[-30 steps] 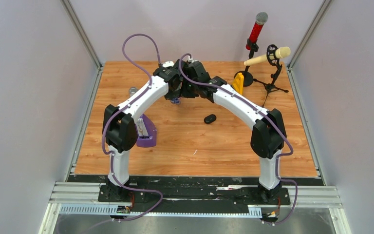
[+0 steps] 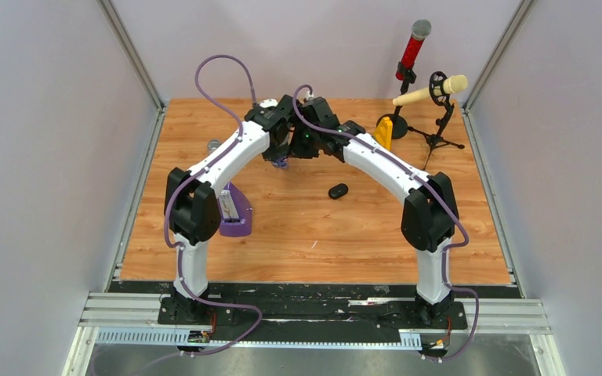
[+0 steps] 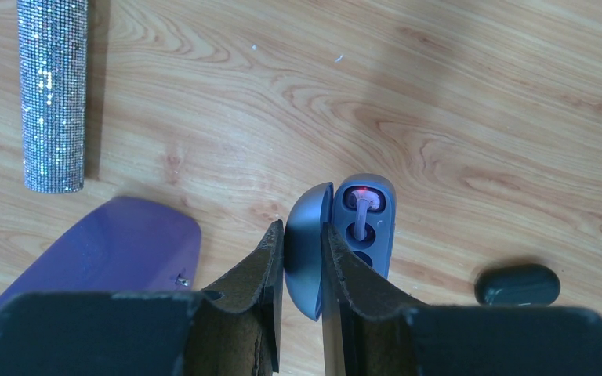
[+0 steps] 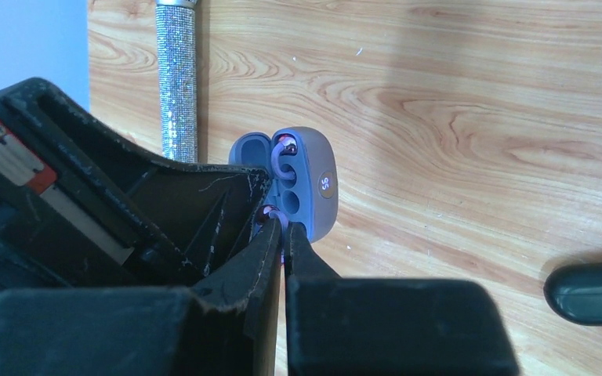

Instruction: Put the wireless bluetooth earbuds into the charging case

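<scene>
The blue-purple charging case (image 3: 386,227) is open, its lid (image 3: 306,254) pinched by my left gripper. One purple earbud (image 3: 362,205) sits in the upper part of the case, a small red light glowing beside it. My right gripper is shut on the second purple earbud (image 4: 280,215), right by the lower part of the case. The fingertips hide much of that earbud, so whether it touches its slot cannot be told. From the top, both grippers meet at the back of the table, mostly covering the case (image 2: 281,164).
A purple holder (image 2: 240,223) lies to the left, near a glittery silver cylinder (image 3: 53,102). A small black case (image 2: 338,191) rests on the table right of the grippers. Microphone stands (image 2: 442,129) and a yellow object (image 2: 384,131) occupy the back right. The front middle is clear.
Both wrists and the charging case have shifted very slightly at the back of the table. Everything else looks the same.
</scene>
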